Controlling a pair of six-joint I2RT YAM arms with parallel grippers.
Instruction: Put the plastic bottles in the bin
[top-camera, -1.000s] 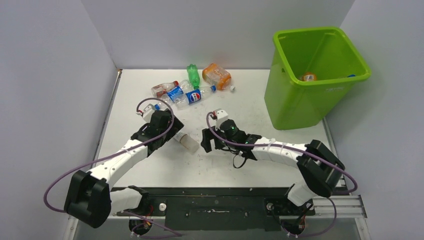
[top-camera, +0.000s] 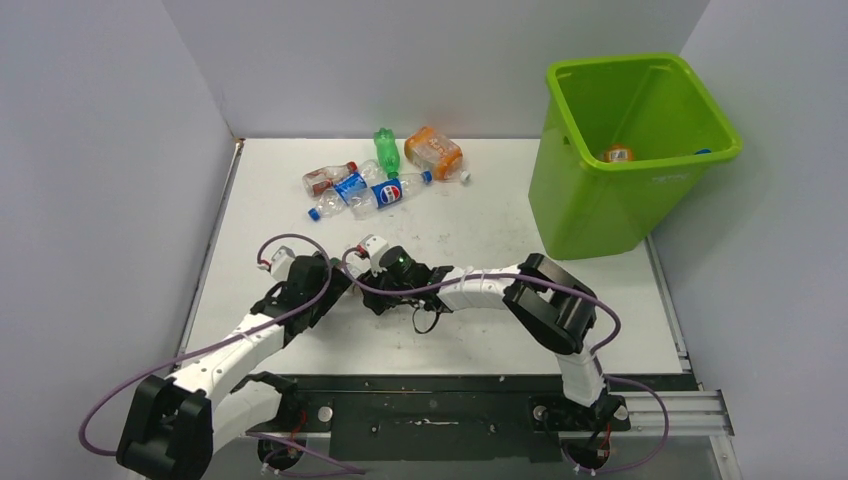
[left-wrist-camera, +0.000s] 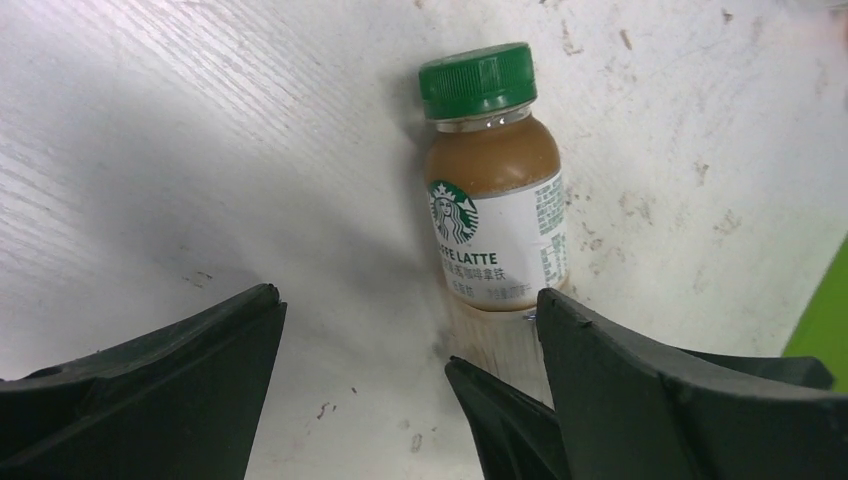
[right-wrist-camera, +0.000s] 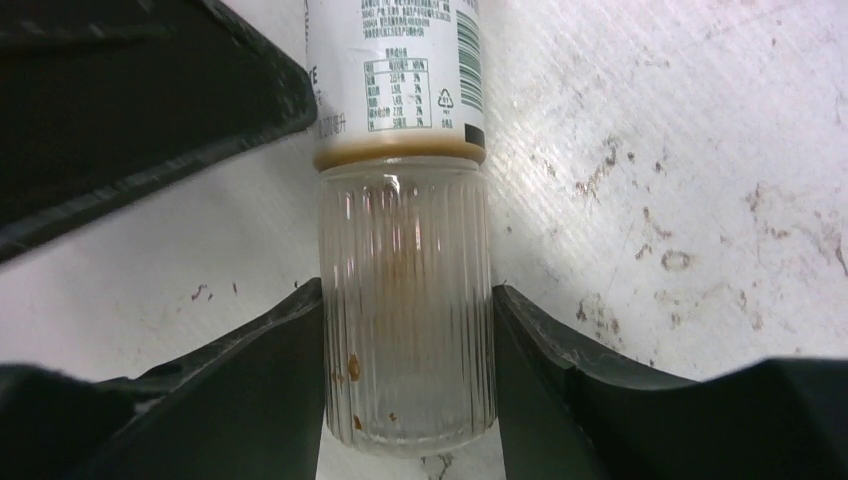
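Note:
A small coffee bottle with a green cap, brown neck and white label fills the middle of the left wrist view. My right gripper is shut on the clear ribbed base of this bottle, one finger on each side. My left gripper stands open beside the bottle's labelled part, with nothing between its fingers. In the top view both grippers meet near the table's middle and mostly hide that bottle. The green bin stands at the right, holding an orange-labelled bottle.
At the back lie a green bottle, an orange-labelled bottle, a Pepsi bottle, another blue-labelled bottle and a red-capped bottle. The white table is clear between them and the bin.
My right gripper has moved left to the coffee bottle, now held by its base. The left gripper has shifted slightly back toward the table's front left.

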